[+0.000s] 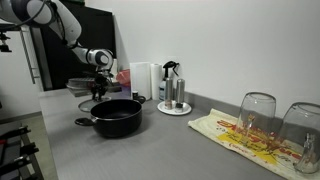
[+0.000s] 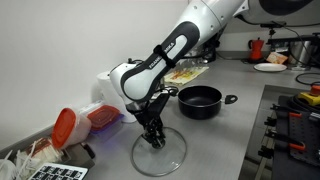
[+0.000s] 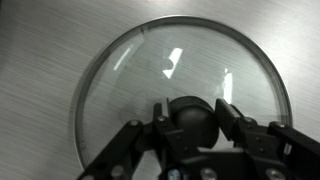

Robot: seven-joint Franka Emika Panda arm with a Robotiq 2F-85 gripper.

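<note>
A clear glass lid (image 2: 172, 164) with a metal rim lies flat on the table, and its round black knob (image 3: 192, 112) points up. My gripper is down over it, part open, with one finger on each side of the knob. Whether both fingers touch the knob is hard to tell. In exterior view 2 the gripper (image 2: 155, 140) covers most of the knob. Beside the lid stands a black two-handled pot (image 1: 118, 117) without a cover.
Behind the arm are a red container (image 2: 68, 127) and white paper rolls (image 2: 104, 87). A plate with bottles (image 1: 174, 108) and a cloth with upturned glasses (image 1: 257, 113) lie farther along the table. The front table area is clear.
</note>
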